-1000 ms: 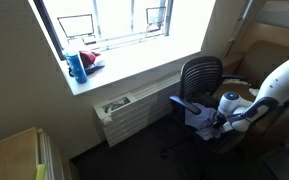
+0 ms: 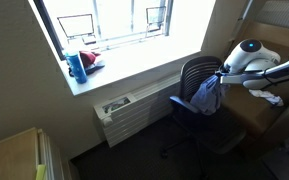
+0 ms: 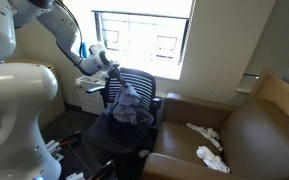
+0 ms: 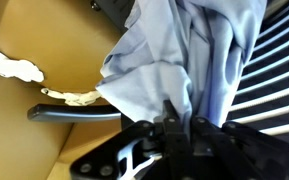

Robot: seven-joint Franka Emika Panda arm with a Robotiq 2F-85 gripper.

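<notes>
A light blue-grey cloth (image 4: 174, 60) hangs from my gripper, which is shut on a fold of it. In the first exterior view the cloth (image 2: 209, 95) drapes down in front of the backrest of a dark office chair (image 2: 199, 70). From the other exterior side, the gripper (image 3: 114, 70) is at about the top of the chair's backrest, and the cloth (image 3: 129, 103) falls below it toward the seat. Whether its lower end rests on the seat, I cannot tell.
A brown sofa (image 3: 179, 112) with white cloths (image 3: 212, 158) on it stands beside the chair. The chair's armrest (image 4: 74, 112) is close below the gripper. On the windowsill (image 2: 134, 62) are a blue bottle (image 2: 76, 68) and a red item (image 2: 88, 58).
My gripper has risen from near the chair seat to about backrest height, taking the cloth up with it. The cloth was bunched low and now hangs stretched downward.
</notes>
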